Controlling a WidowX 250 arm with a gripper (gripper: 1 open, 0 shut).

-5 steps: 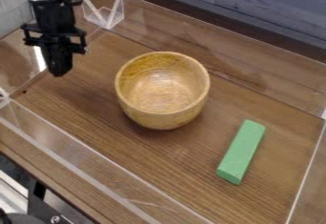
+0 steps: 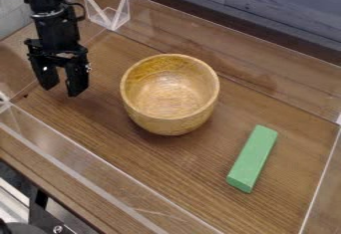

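My gripper is at the left side of the view, low over the wooden tabletop, pointing down with its two dark fingers apart and nothing seen between them. A large yellow bowl stands upright right of it, apart from it. A green bar lies at the right, toward the front.
A small clear wire-like object or holder is at the back left, behind the gripper. The back right and front middle of the tabletop are free. Raised walls edge the back.
The gripper has moved down and slightly toward the front from where it was a second ago. The bowl and green bar have not moved.
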